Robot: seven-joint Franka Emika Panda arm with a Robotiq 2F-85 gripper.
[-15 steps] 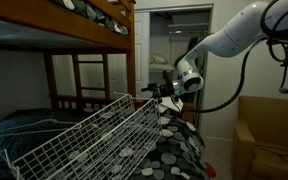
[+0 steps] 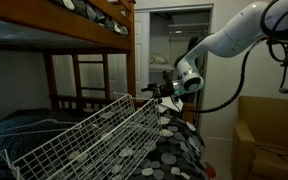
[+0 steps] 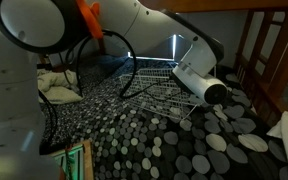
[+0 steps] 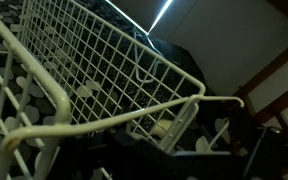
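Note:
A white wire basket (image 2: 89, 145) stands on the dark, dotted bedding in exterior view 1. My gripper (image 2: 157, 90) is at its upper right corner, close to the top rim. In the wrist view the basket's wire rim (image 4: 134, 120) crosses just in front of the dark gripper parts along the bottom edge. The fingers are open; whether they touch the wire is too dark to tell. From exterior view 2, the basket (image 3: 156, 84) appears beyond the arm, and the fingers are hard to make out there.
Dotted bedding (image 3: 134, 150) spreads around the basket. A wooden bunk bed post (image 2: 130, 60) rises behind it, with the upper bunk overhead at left. A tan armchair (image 2: 269, 135) stands at right.

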